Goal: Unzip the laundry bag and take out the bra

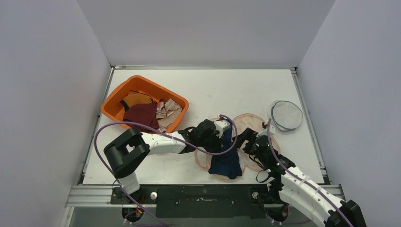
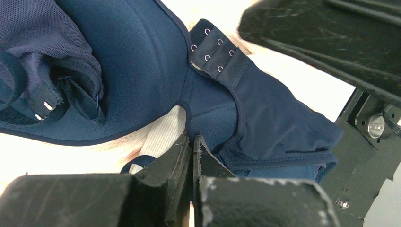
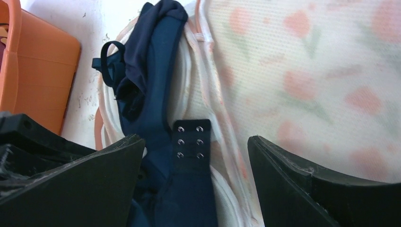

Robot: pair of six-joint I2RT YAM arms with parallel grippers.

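The navy bra (image 1: 226, 163) lies over the pale laundry bag (image 1: 250, 122), which has peach trim and spreads flat on the table. My left gripper is shut with its tips against the bra (image 2: 137, 61); navy cloth gathers into the tips, beside the hook-and-eye strip (image 2: 220, 52). Farther right, my right gripper stands open. Its fingers are apart, above the bra's eye strip (image 3: 190, 142) and the bag's trimmed edge (image 3: 215, 90). From above, the arms hide the bra's middle and part of the bag.
At the back left stands an orange bin (image 1: 137, 79) holding brown, maroon and beige clothes. A small round mesh bag (image 1: 286, 115) rests near the right edge. The back middle of the table is clear. Both grippers are close together over the bra.
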